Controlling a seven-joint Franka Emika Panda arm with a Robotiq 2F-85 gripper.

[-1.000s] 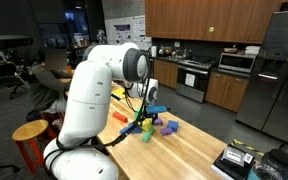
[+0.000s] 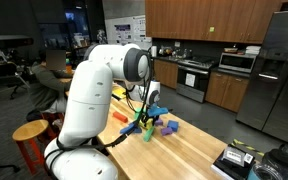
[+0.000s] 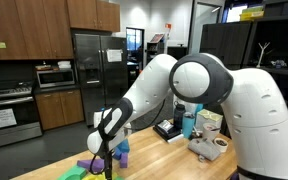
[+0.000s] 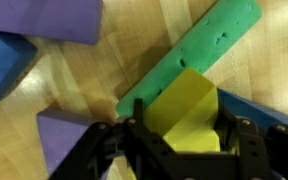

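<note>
A yellow block (image 4: 187,110) stands between the fingers of my gripper, which is shut on it in the wrist view. Just beyond it, a long green block (image 4: 192,55) lies on the wooden table. From exterior view 1, my gripper (image 2: 143,121) is low over the group of coloured blocks, and the yellow block is small there. Exterior view 2 has the gripper at the bottom edge, too cut off to show its hold.
Purple blocks (image 4: 59,15) and a blue block (image 4: 2,62) lie close by on the left in the wrist view. Another blue block (image 4: 259,112) is at the right. The table's right part (image 2: 189,150) is clear up to a black appliance (image 2: 234,160).
Between about a second ago and now, the arm and gripper have shifted only slightly among the blocks. The other blocks look unmoved.
</note>
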